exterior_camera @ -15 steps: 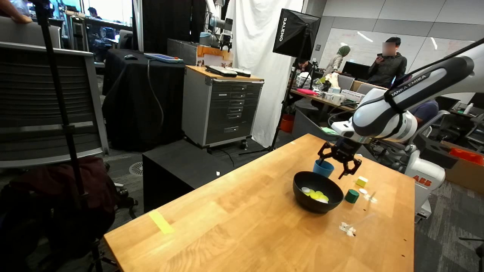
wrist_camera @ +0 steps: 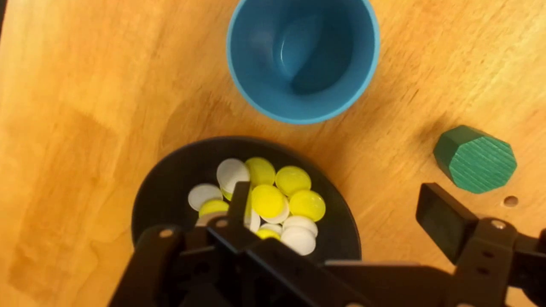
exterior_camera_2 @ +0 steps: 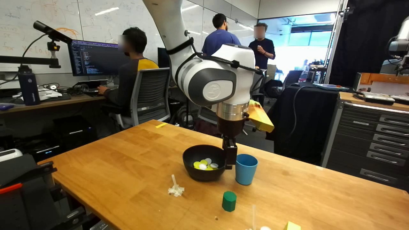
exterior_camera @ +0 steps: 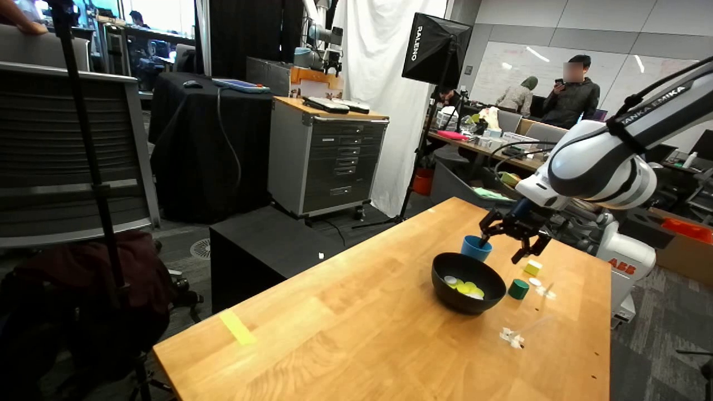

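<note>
My gripper is open, its fingers wide apart and nothing between them. In the wrist view the left finger point(wrist_camera: 239, 207) overlaps part of a black bowl point(wrist_camera: 169, 176), while the right finger point(wrist_camera: 442, 220) stands over bare wood near a green block point(wrist_camera: 483, 166). Yellow and white discs point(wrist_camera: 268, 201) lie in the bowl; some are hidden by the finger. Beside the bowl an upright blue cup point(wrist_camera: 302, 56) shows its inside, with no object visible in it. From the second exterior view, the gripper hangs between the bowl point(exterior_camera_2: 203, 174) and the cup point(exterior_camera_2: 245, 172).
A yellow block point(exterior_camera: 532, 267) and a white disc point(exterior_camera: 535, 282) rest past the green block. Two thin upright pieces on white bases stand on the table, one point(exterior_camera_2: 175, 187) in front of the bowl. The table's left half point(exterior_camera: 321, 321) is largely clear.
In the first exterior view my arm and gripper have shifted right, towards the green and yellow blocks. The bowl, cup and blocks have stayed put.
</note>
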